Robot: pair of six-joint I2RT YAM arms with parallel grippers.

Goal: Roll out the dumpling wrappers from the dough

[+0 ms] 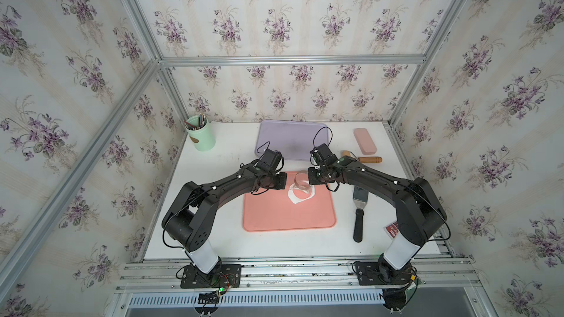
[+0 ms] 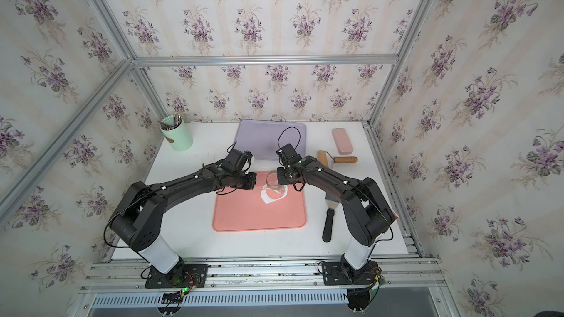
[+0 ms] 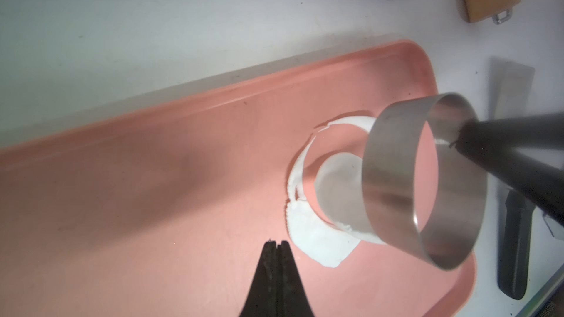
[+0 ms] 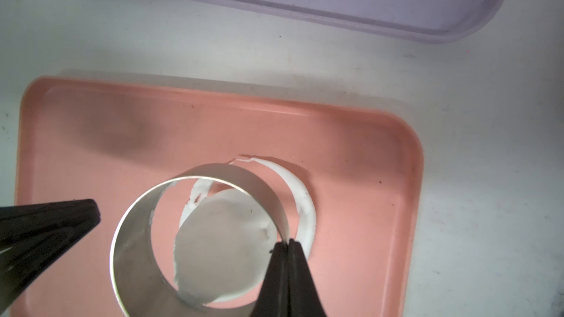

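Thin white dough (image 3: 320, 237) lies on the pink tray (image 1: 276, 220), a round opening cut in it with a narrow, partly torn band along the far side. Above that opening a round dough disc (image 4: 226, 246) hangs from the ring cutter, a strip of bare tray showing beside its edge. A metal ring cutter (image 3: 390, 182) is tilted above the dough and partly covers it in both wrist views. My right gripper is shut on the ring's rim. Left of the ring my left gripper is shut, nothing visible between its fingertips.
A lilac tray (image 1: 292, 138) lies empty behind the pink one. On the right are a wooden roller (image 1: 370, 159), a black-handled spatula (image 1: 359, 223) and a pink block (image 1: 364, 141). A green utensil cup (image 1: 203, 136) stands back left. The pink tray's left half is clear.
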